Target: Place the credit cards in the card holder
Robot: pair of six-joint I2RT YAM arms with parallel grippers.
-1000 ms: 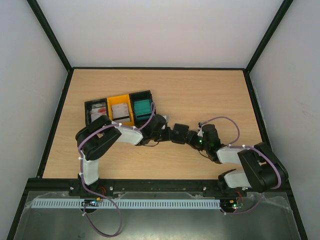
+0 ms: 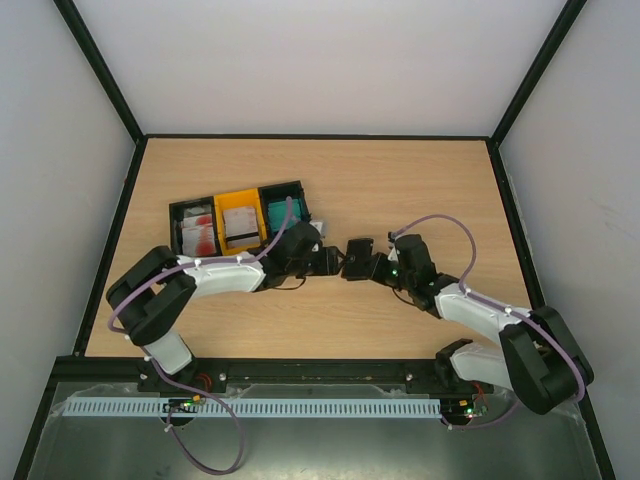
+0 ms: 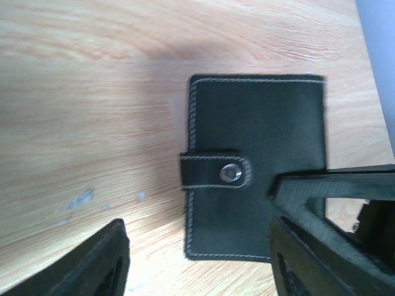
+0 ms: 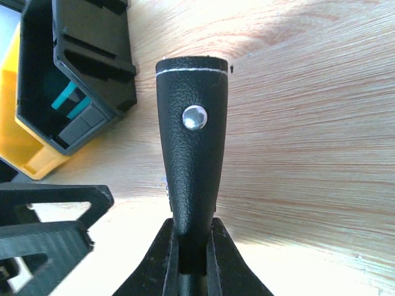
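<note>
The card holder is a black leather case with pale stitching (image 3: 271, 117); its strap with a metal snap (image 3: 231, 172) lies across the front. In the top view the holder (image 2: 357, 257) is between the two grippers, over the middle of the table. My right gripper is shut on its edge, and the holder (image 4: 192, 148) appears edge-on there. My left gripper stands open, facing the holder's strap side, with nothing gripped. Whether cards are inside the holder cannot be seen.
At the upper left stands a row of bins: a black one with white-red cards (image 2: 199, 232), a yellow bin (image 2: 237, 198) with pale cards and a black one with teal items (image 2: 279, 212), partly behind my left arm. The table's right and back are otherwise clear.
The holder has shifted slightly toward the back of the table with my right gripper. My left arm's elbow has swung left and forward, while its gripper stays close beside the holder.
</note>
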